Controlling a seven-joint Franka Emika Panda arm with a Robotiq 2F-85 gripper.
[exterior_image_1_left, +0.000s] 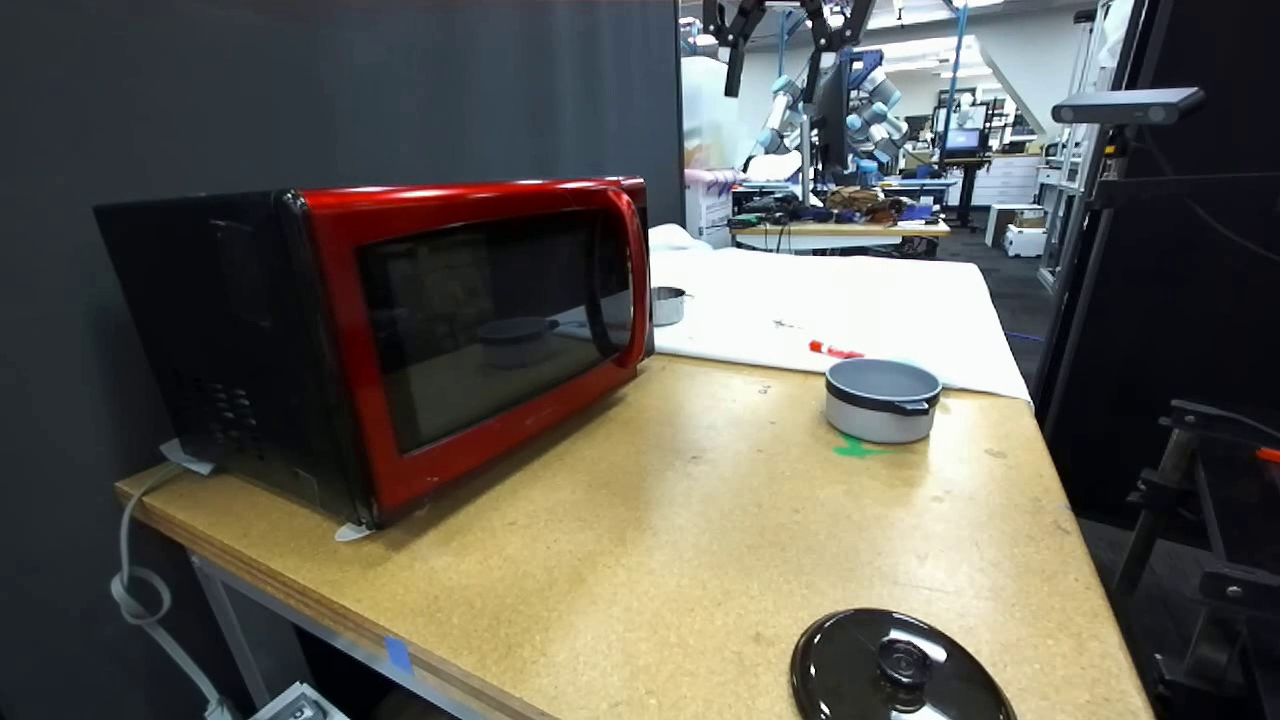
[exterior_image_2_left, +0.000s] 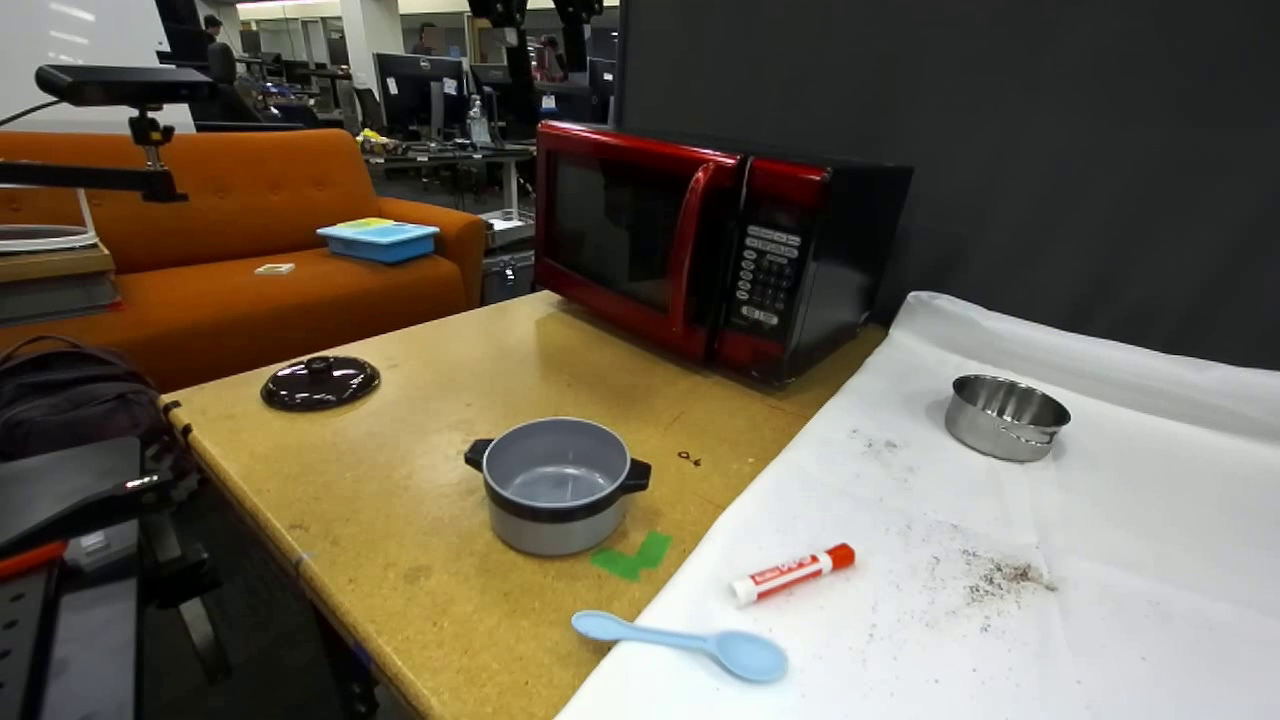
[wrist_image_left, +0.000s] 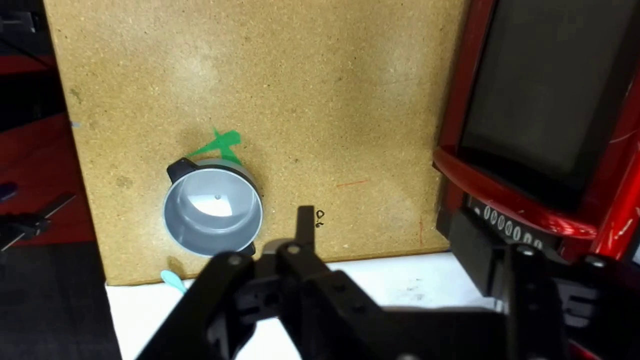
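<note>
My gripper hangs high above the table with its fingers spread apart and nothing between them. Only its lower part shows at the top of exterior view 1, one finger on the left. On the wooden table stands a grey pot, uncovered, with black handles; the wrist view looks down into its empty inside. A black lid lies knob up, well apart from the pot. The red microwave has its door shut, and its curved handle shows in exterior view 2.
White cloth covers the table's other end. A steel bowl, a red and white marker and a light-blue spoon lie there, the spoon's handle reaching onto the wood. Open wood lies between pot and microwave.
</note>
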